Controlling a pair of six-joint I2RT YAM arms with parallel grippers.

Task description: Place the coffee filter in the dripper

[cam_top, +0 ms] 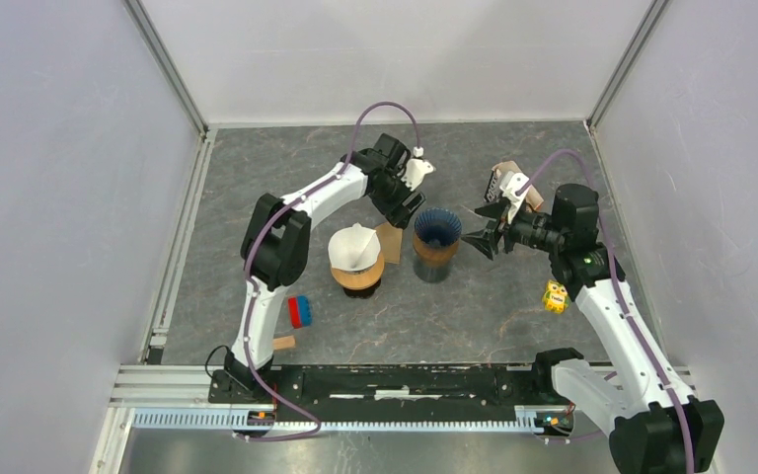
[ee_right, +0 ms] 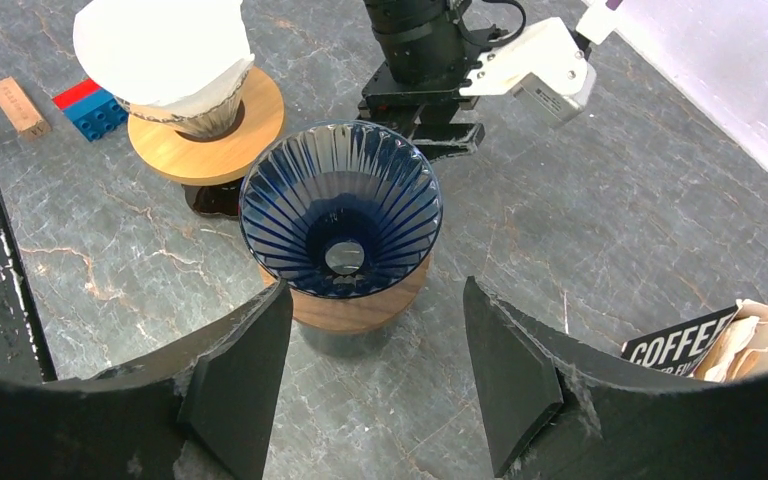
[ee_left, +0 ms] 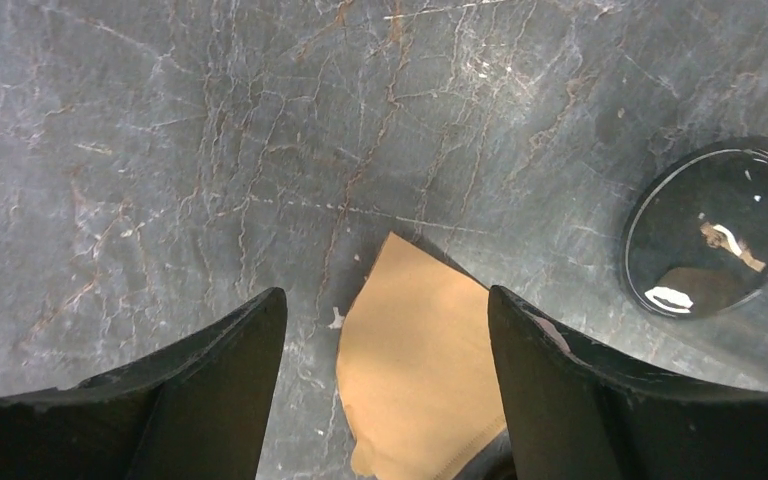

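Note:
The brown paper coffee filter (ee_left: pixel 425 350) lies flat on the table, and my left gripper hovers over it, open, its fingers on either side in the left wrist view. In the top view the filter (cam_top: pixel 390 240) shows between two drippers. To its right stands the blue ribbed dripper (ee_right: pixel 342 220), empty, with a wooden collar on a clear glass vessel. My right gripper is beside that dripper, its fingers apart and nothing between them. Left of the filter, a second dripper with a wooden collar (cam_top: pixel 357 279) carries a white filter (cam_top: pixel 354 248).
A coffee filter box (ee_right: pixel 680 345) with papers stands at the back right. A yellow toy block (cam_top: pixel 556 296) sits right, a red and blue brick (cam_top: pixel 299 311) and a wooden block (cam_top: pixel 283 343) left. The table's front middle is clear.

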